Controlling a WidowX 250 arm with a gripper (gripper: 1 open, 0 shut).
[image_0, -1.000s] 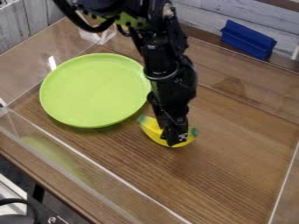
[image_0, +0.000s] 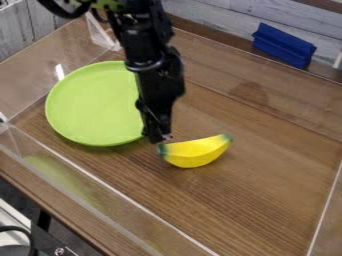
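Note:
A yellow banana-like object with green ends (image_0: 195, 152) lies on the wooden table, right of the green plate (image_0: 83, 105). The black gripper (image_0: 158, 131) hangs over the plate's right edge, just up and left of the yellow object's left end. Its fingers are dark and small, so their opening is unclear. Whether it touches the object cannot be told.
A blue block (image_0: 283, 45) sits at the back right by the white planked wall. The wooden table (image_0: 274, 160) to the right of the yellow object is clear. Clear rims edge the table at left and right.
The gripper has moved up and left, off the yellow object toward the plate. The yellow object has turned and now shows fully.

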